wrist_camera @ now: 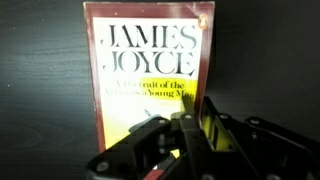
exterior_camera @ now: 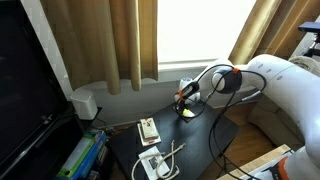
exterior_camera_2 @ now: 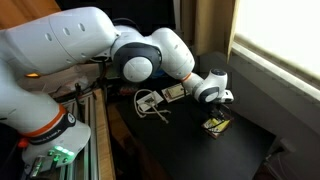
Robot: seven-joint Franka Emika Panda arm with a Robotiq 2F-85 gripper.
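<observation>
A paperback book point(wrist_camera: 140, 75) with a white and yellow cover, marked James Joyce, fills the middle of the wrist view inside its dark red border. At its lower right edge my gripper is shut on the book, one finger over the cover and the other hidden or dark beside the edge. In exterior view 2 the yellow of the book point(exterior_camera_2: 216, 126) shows below the gripper point(exterior_camera_2: 214, 116). From exterior view 1 only a small yellow patch of the book point(exterior_camera: 187, 113) shows by the gripper point(exterior_camera: 182, 106). Whether the book touches the table cannot be told.
Left of the gripper lie another pale book point(exterior_camera: 149, 131) and a white power strip point(exterior_camera: 155, 164) with a loose cable point(exterior_camera: 172, 160). Several books point(exterior_camera: 84, 158) stand at the table's left. The dark table point(exterior_camera_2: 190, 155) is clear in front.
</observation>
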